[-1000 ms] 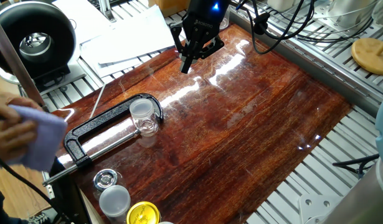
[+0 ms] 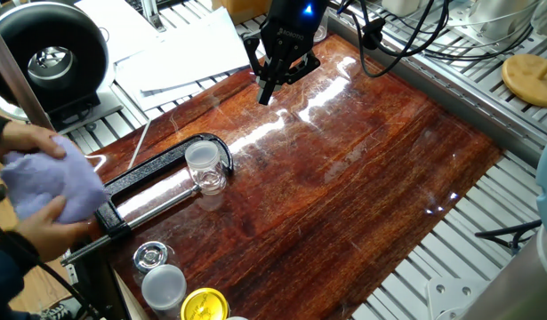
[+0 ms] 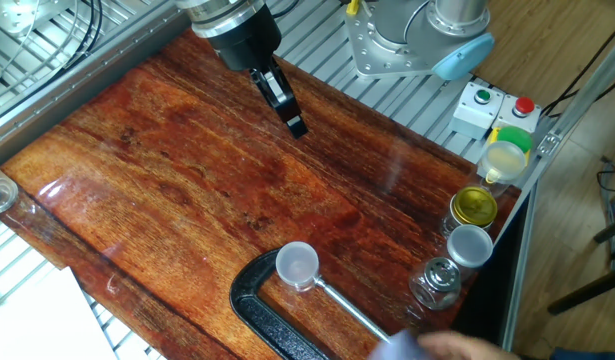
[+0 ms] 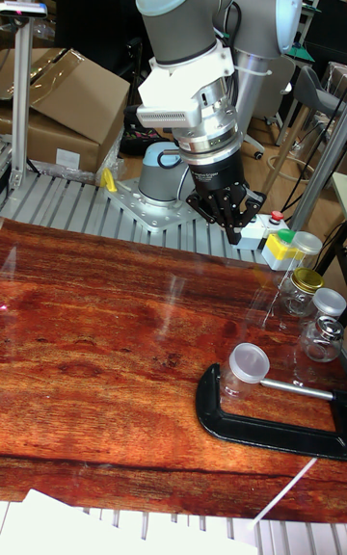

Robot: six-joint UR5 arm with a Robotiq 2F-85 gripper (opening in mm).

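High over the table's far edge in exterior view 1 hangs my black gripper, pointing down. Its fingers come together at the tips and nothing shows between them. Exterior view 2 shows the same gripper well apart from every jar. A clear jar with a frosted lid stands upright at the end of a black C-clamp, which lies flat on the wooden table. The clamp's screw rod reaches to the jar; whether it presses on it I cannot tell.
Along one table edge stand several jars, among them a silver-lidded jar, a frosted-lidded jar and a gold-lidded jar. A person's hands hold a purple cloth beside the clamp's end. The middle of the table is bare.
The person's hands have shifted and turned the purple cloth, now bunched up beside the clamp. My gripper, the clamp and the jars have stayed put.
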